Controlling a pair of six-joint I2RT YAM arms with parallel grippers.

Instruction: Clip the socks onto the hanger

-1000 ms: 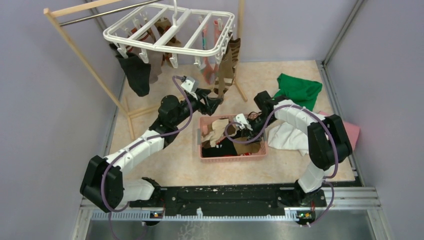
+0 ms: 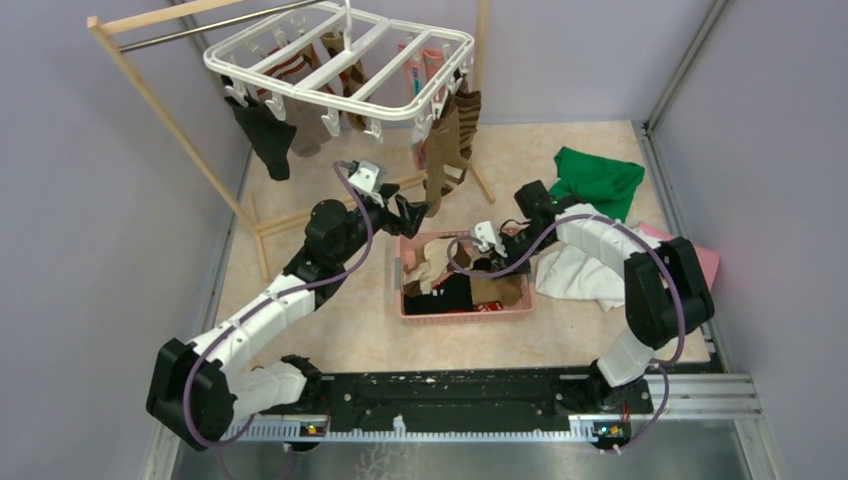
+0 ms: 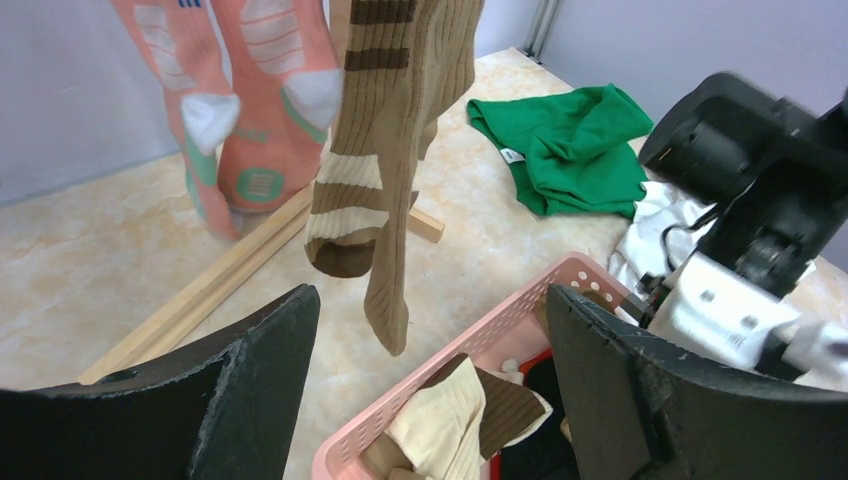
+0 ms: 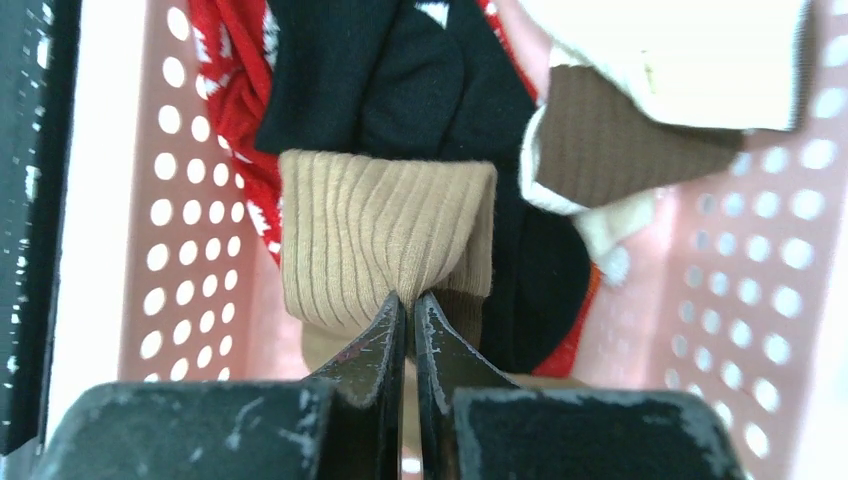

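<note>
In the right wrist view a ribbed tan sock (image 4: 375, 225) lies in the pink basket (image 4: 190, 260), and my right gripper is shut on its edge, pinching up a fold. The white hanger (image 2: 345, 65) hangs at the top of the top view with several socks on its clips. Among them are a dark sock (image 2: 265, 138), pink socks (image 3: 275, 130) and a striped brown sock (image 3: 350, 190). Empty and open, my left gripper stands left of the basket's far corner, its fingers apart below the striped sock.
Black socks (image 4: 430, 80) and a cream-and-brown sock (image 4: 640, 140) share the basket. A green cloth (image 2: 597, 182) and a white cloth (image 2: 580, 275) lie to the right. The wooden stand (image 2: 175, 145) rises at the left. Bare table shows in front of the basket.
The left arm has drifted left, away from the hanging striped sock. The hanger sways slightly.
</note>
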